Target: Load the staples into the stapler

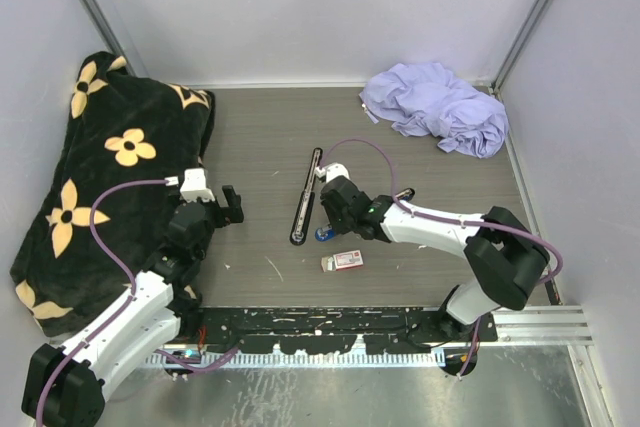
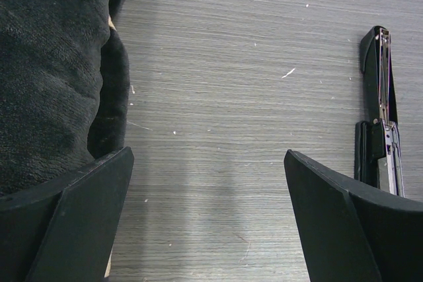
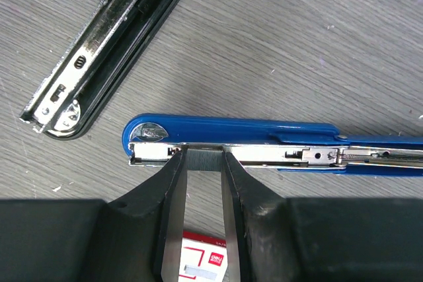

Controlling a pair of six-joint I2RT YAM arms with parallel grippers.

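A blue stapler (image 3: 251,130) lies opened out on the table (image 1: 260,127) under my right gripper, whose fingertips are shut on a short grey strip of staples (image 3: 203,160) at the stapler's metal channel; whether it sits inside cannot be told. A black stapler (image 1: 305,197) (image 2: 380,97) (image 3: 92,64) lies open to the left of the blue one. The staple box (image 1: 342,260) (image 3: 201,259) lies nearer the front edge. My left gripper (image 1: 225,205) stands open over the left of the table, empty.
A dark flowered cushion (image 1: 110,187) fills the left side, beside my left gripper. A lilac cloth (image 1: 435,107) is heaped at the back right. The middle back of the table is clear.
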